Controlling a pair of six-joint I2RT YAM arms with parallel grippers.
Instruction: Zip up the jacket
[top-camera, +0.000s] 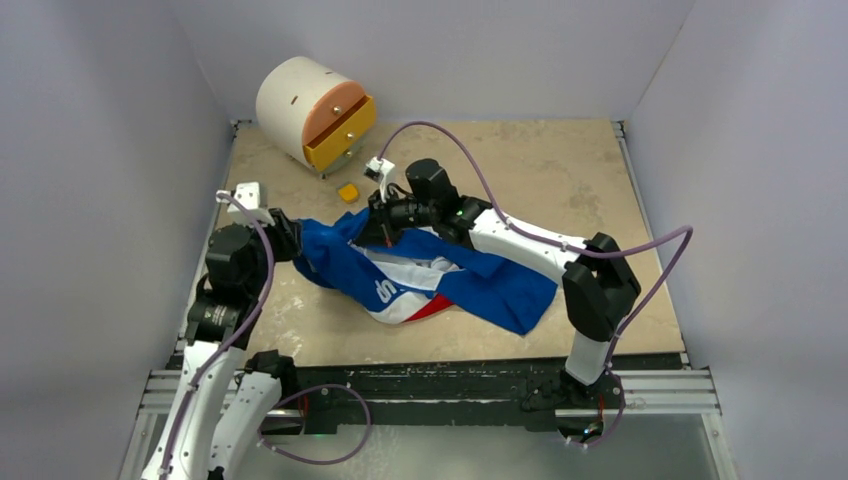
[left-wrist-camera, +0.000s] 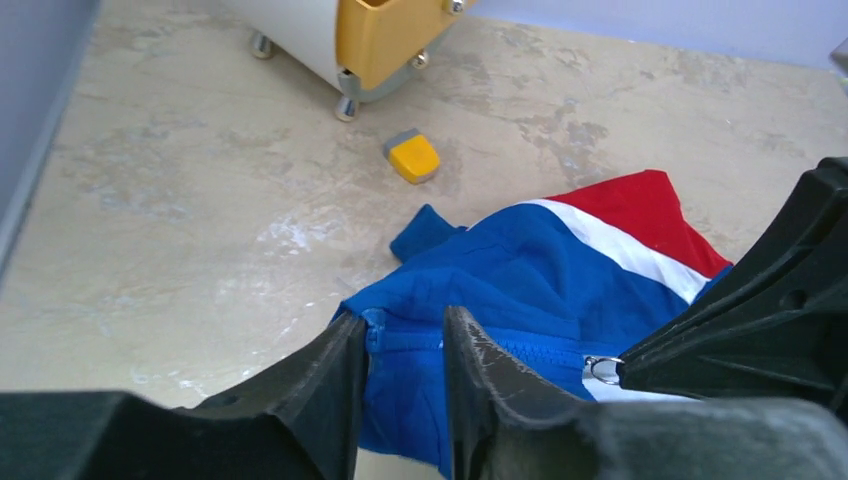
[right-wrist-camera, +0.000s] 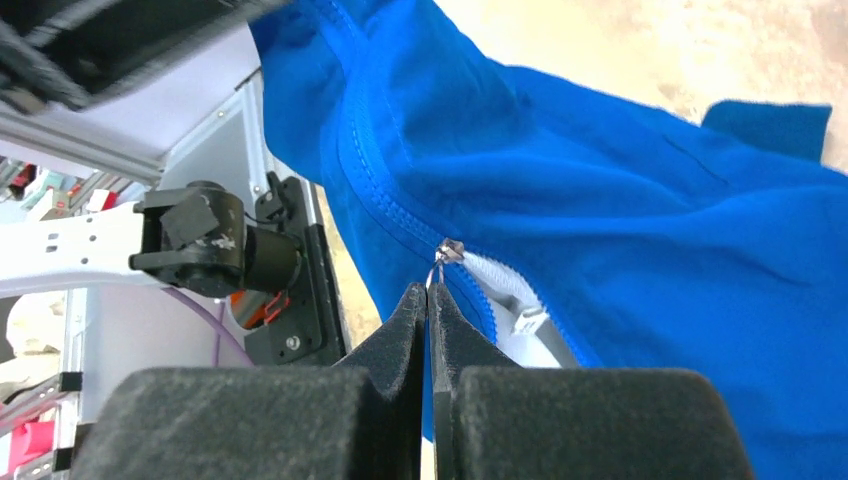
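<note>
The blue jacket (top-camera: 345, 268) with white and red parts lies rumpled on the table, its zipper line crossing the left wrist view. At the zipper's slider (right-wrist-camera: 452, 250), a thin metal pull runs down to the tips of my right gripper, which is shut on it. The pull's small loop (left-wrist-camera: 601, 371) also shows against that gripper's tip in the left wrist view. My left gripper is at the jacket's left end, its fingers parted. Blue cloth shows in the gap, and the zipper's end (left-wrist-camera: 374, 330) sits close against one finger.
A white drum-shaped cabinet (top-camera: 298, 98) with an open yellow drawer (top-camera: 341, 134) stands at the back left. Before it lies a small yellow block (top-camera: 348, 192). The table's right side (top-camera: 600, 210) is clear beneath the right arm.
</note>
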